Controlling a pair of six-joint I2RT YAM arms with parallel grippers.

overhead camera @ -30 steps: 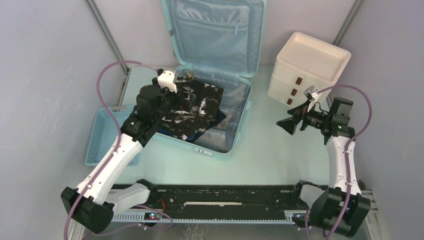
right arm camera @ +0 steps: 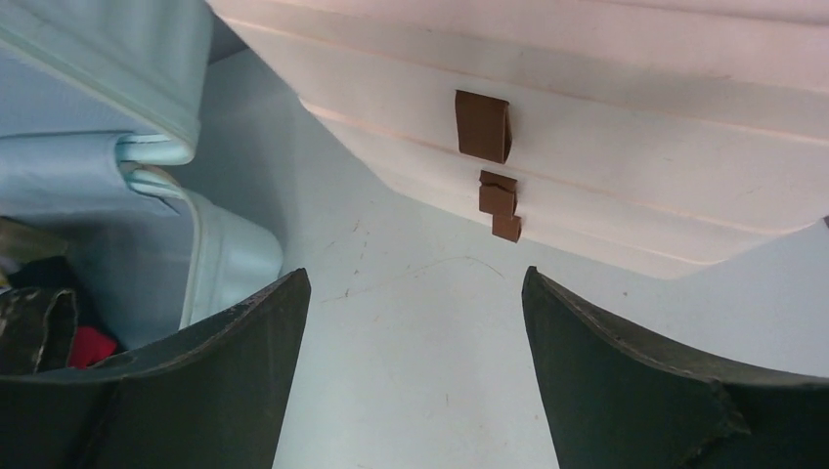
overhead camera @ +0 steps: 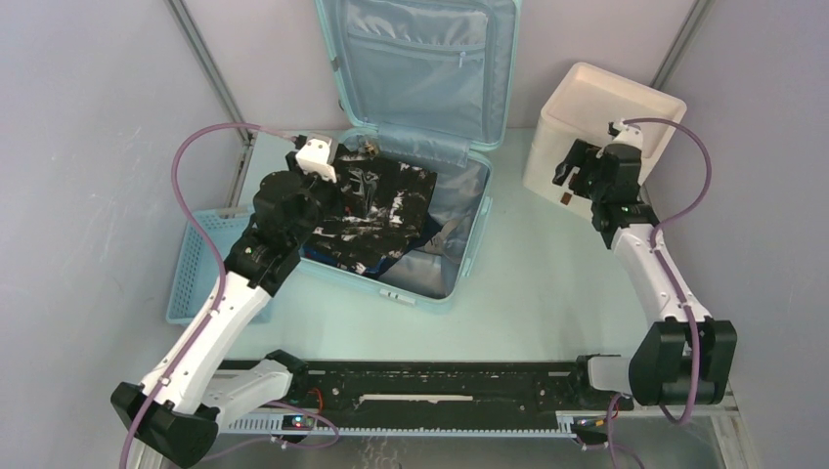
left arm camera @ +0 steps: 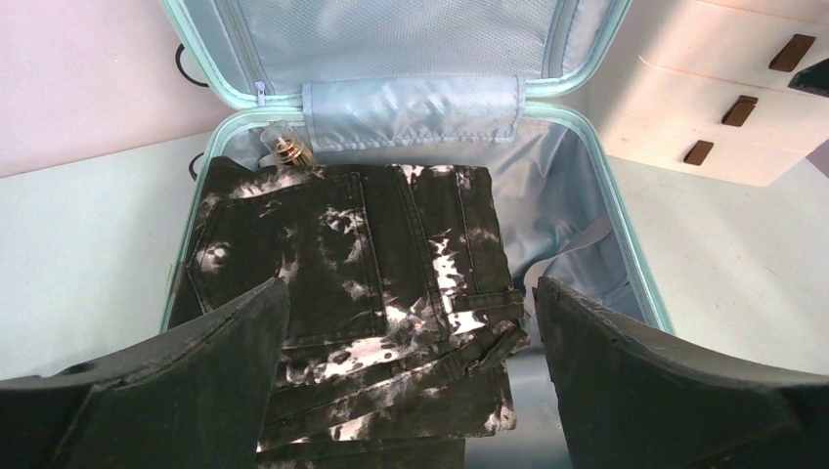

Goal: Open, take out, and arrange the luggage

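Note:
The light-blue suitcase [overhead camera: 399, 293] lies open, lid up at the back. Inside it dark, white-mottled clothing [left arm camera: 352, 254] fills the left and middle, and a small bottle with gold [left arm camera: 291, 149] sits at the back left corner. My left gripper is open over the clothing, nothing visible between its fingers. My right gripper is open in front of the white stacked trays [right arm camera: 626, 147] with brown tabs, empty between its fingers.
A blue plastic basket [overhead camera: 186, 278] stands at the left, partly under my left arm. The table [overhead camera: 528, 303] is clear in front of and right of the suitcase.
My right gripper has moved back and to the right, toward the white trays. My left arm has shifted slightly leftward; the suitcase and clothing look unchanged.

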